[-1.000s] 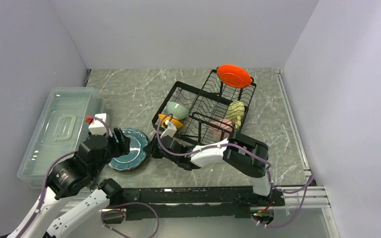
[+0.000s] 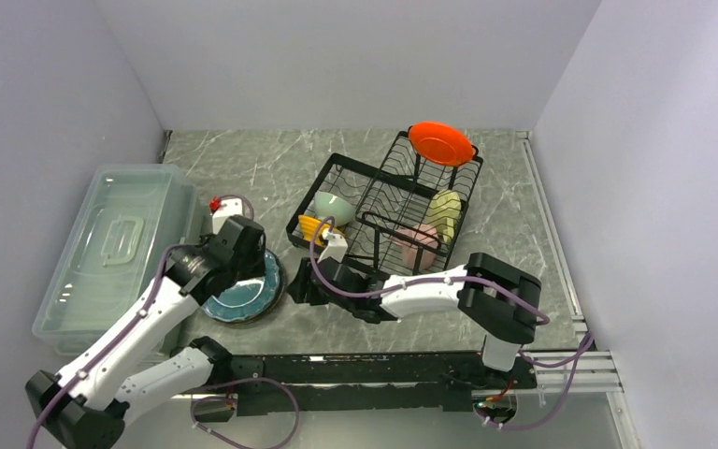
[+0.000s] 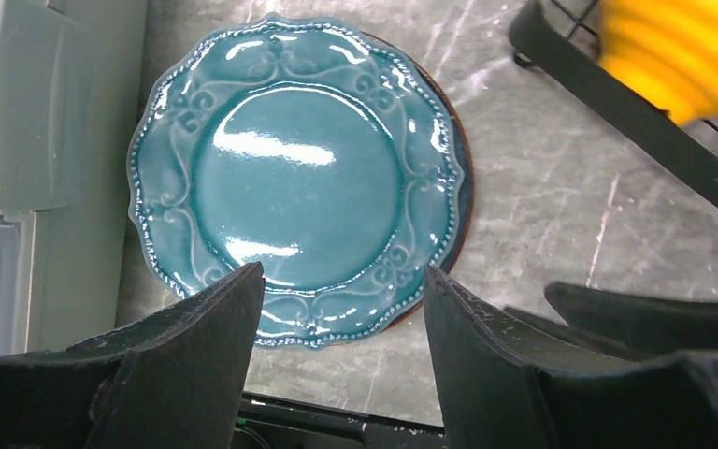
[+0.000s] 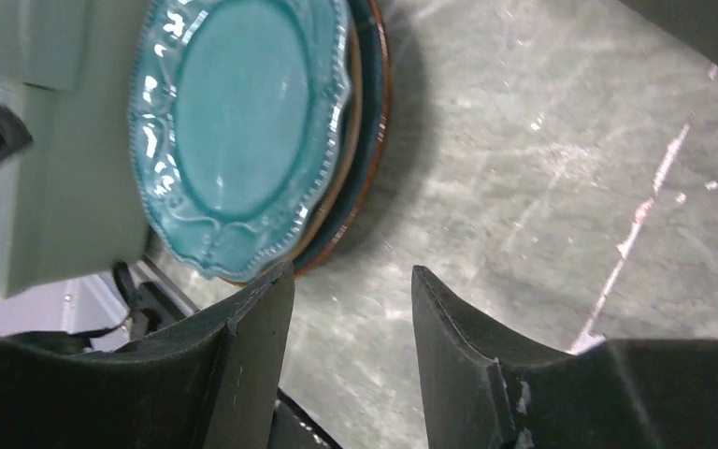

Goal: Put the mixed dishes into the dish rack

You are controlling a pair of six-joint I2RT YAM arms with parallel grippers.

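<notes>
A teal plate [image 3: 299,187] with a scalloped, beaded rim lies on top of a stack near the clear box; darker plate edges [image 4: 366,140] with brown rims show beneath it. Over this stack hangs my left gripper, its fingers apart and nothing between them. Just right of the stack, my right gripper is open and empty above the counter. The black dish rack [image 2: 402,187] carries an orange-red plate [image 2: 441,144] upright, a pale green bowl [image 2: 335,208], yellow bowl [image 2: 310,230], pink piece [image 2: 419,245] and yellow-green piece [image 2: 445,213].
The lidded clear box [image 2: 103,262] stands close along the left of the plates. Grey walls close off the back and sides. The marble counter [image 2: 243,168] is bare behind the plates and to the right of the rack.
The left arm has reached right and inward, bringing its gripper over the teal plate. The right arm has shifted slightly right, away from the stack. The dishes have stayed put.
</notes>
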